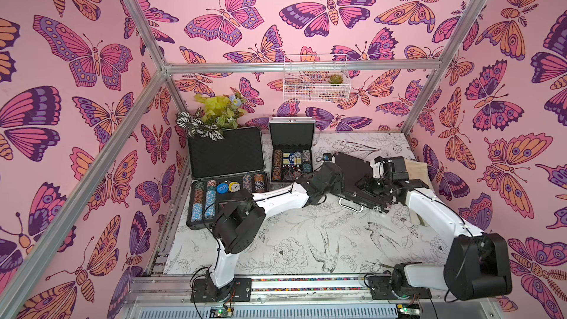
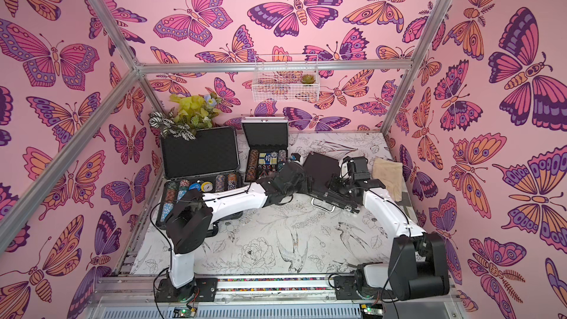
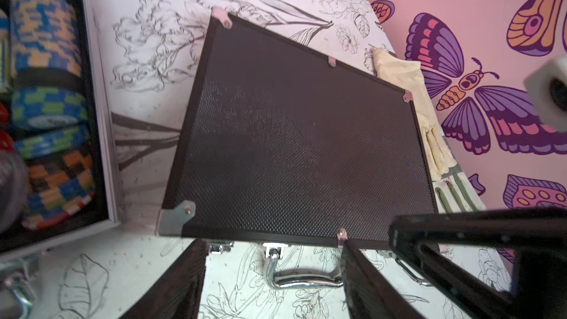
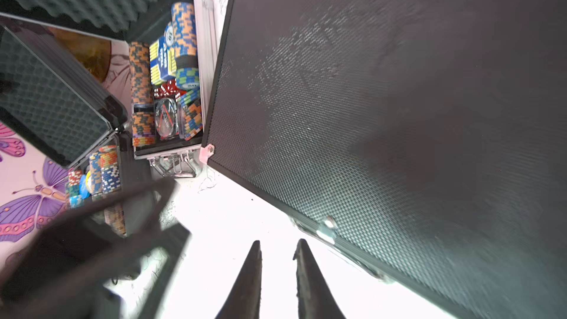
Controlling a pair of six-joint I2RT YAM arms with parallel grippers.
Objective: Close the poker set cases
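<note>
On the right lies a black case [image 1: 348, 163] with its lid down. Its textured lid [image 3: 307, 136] fills much of the left wrist view, with the silver handle [image 3: 307, 280] along the front edge. My left gripper stands open, its fingers apart by that front edge and nothing between them. Over the same case, my right gripper is part open, with a narrow empty gap between its fingertips. The small middle case [image 1: 292, 136] has its lid raised, showing chips, cards and dice. At left the large case [image 1: 225, 152] also stands lid-up, full of chip rows.
Yellow flowers [image 1: 221, 109] crowd behind the large case's lid. A beige cloth [image 2: 387, 177] lies right of the lid-down case. A wire basket [image 1: 316, 85] hangs on the back wall. The table front [image 1: 330, 254] is clear.
</note>
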